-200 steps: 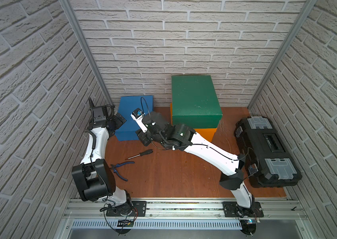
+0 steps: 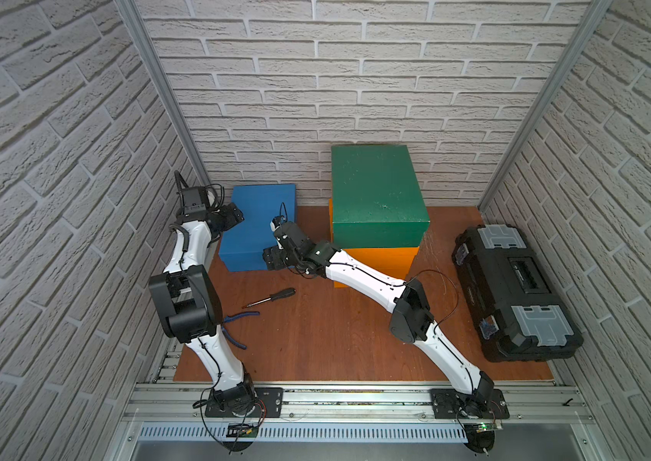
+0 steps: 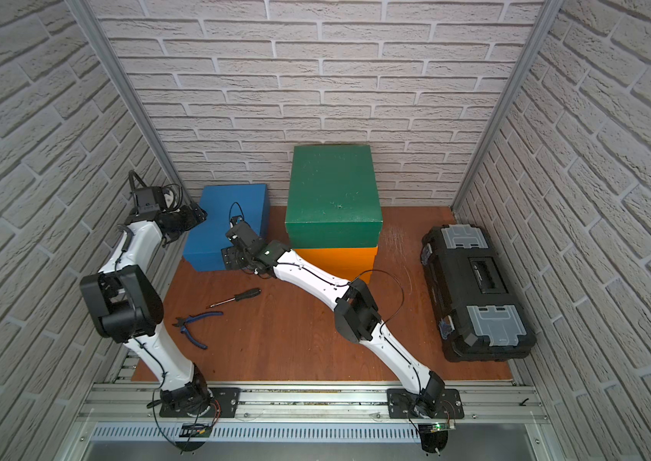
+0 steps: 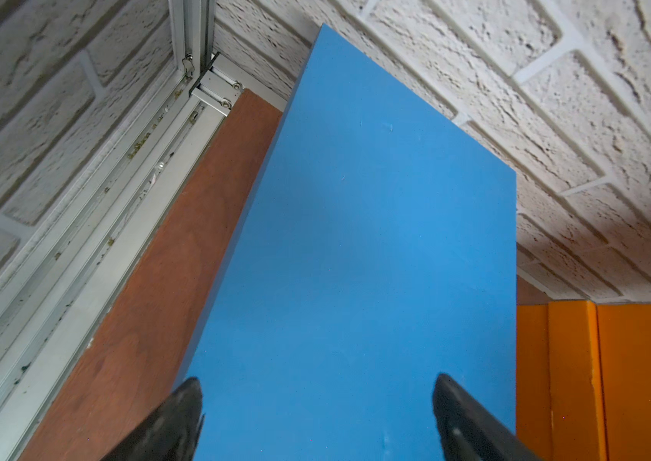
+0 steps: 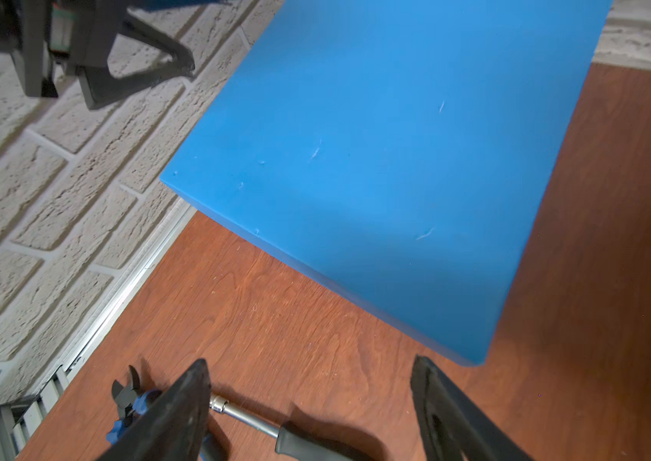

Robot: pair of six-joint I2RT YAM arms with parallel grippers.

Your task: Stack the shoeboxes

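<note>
The blue shoebox [image 2: 262, 211] sits at the back left by the wall. A green shoebox [image 2: 379, 184] rests on top of an orange one [image 2: 383, 259], right of the blue box. My left gripper [image 2: 231, 219] is at the blue box's left side; in the left wrist view its fingers [image 4: 175, 418] are part open with the blue top beyond them. My right gripper [image 2: 273, 253] is by the blue box's front right part, covering some of it. Its fingers [image 5: 179, 403] are apart too, and nothing is between them.
A screwdriver [image 2: 269, 297] and blue-handled pliers [image 3: 195, 329] lie on the wooden table in front of the blue box. A black toolbox [image 2: 521, 288] fills the right side. The table's front middle is free.
Both arms have reached farther back. The right gripper has lowered towards the blue box, and the left one has edged back along its left side. The boxes have not moved.
</note>
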